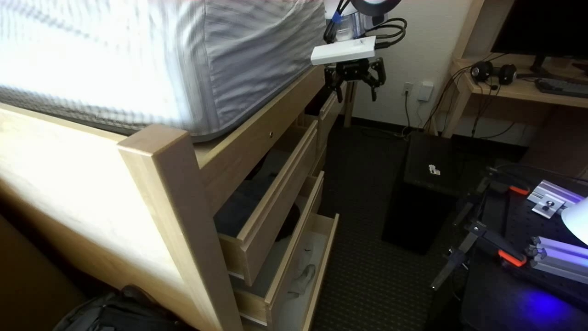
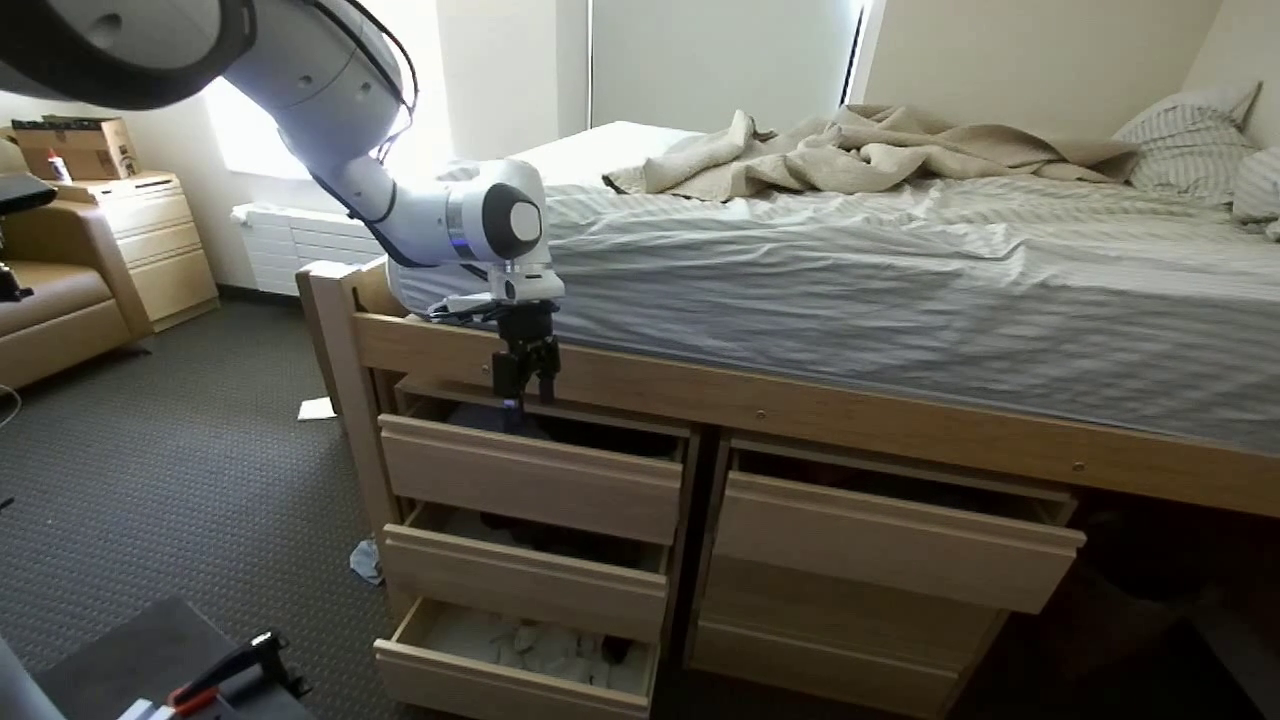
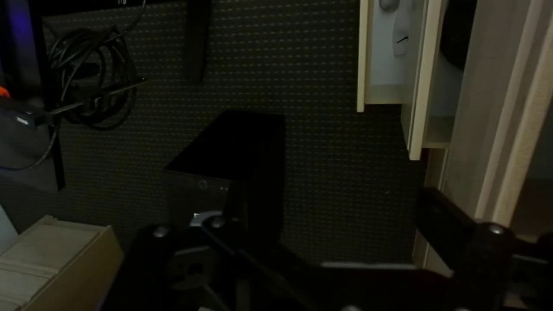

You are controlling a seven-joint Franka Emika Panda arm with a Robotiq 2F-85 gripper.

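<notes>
My gripper (image 1: 357, 93) hangs beside the bed with its fingers spread and nothing between them. In the second exterior view the gripper (image 2: 529, 390) appears in front of the bed rail (image 2: 672, 376), overlapping the opening of the upper left drawer (image 2: 528, 476). Below that drawer, the middle drawer (image 2: 522, 582) and bottom drawer (image 2: 504, 686) are also pulled out. The upper right drawer (image 2: 894, 540) stands out too. From the wrist, wide-apart dark fingers (image 3: 448, 223) frame the carpet, and the drawer fronts (image 3: 492, 103) run along the right. No contact shows.
A black computer tower (image 1: 421, 193) stands on the floor before the drawers. The dark table (image 1: 512, 298) with clamps is to its right. A desk (image 1: 529, 94) holds headphones and a keyboard. Carpet (image 1: 353, 220) between drawers and tower is clear.
</notes>
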